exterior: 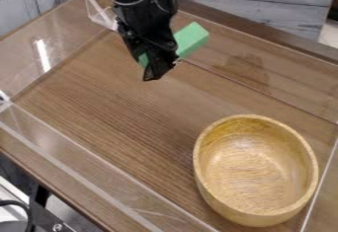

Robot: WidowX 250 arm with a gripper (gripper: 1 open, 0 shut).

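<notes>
My black gripper [150, 64] hangs over the upper middle of the wooden table, shut on a green block [187, 38]. The block shows on both sides of the dark fingers, held above the surface; its exact contact with the fingertips is partly hidden.
A round, pale wooden bowl [255, 171] sits at the front right of the table. The left and middle of the surface are clear. Clear plastic edging runs along the left side, and pale grey boards stand behind.
</notes>
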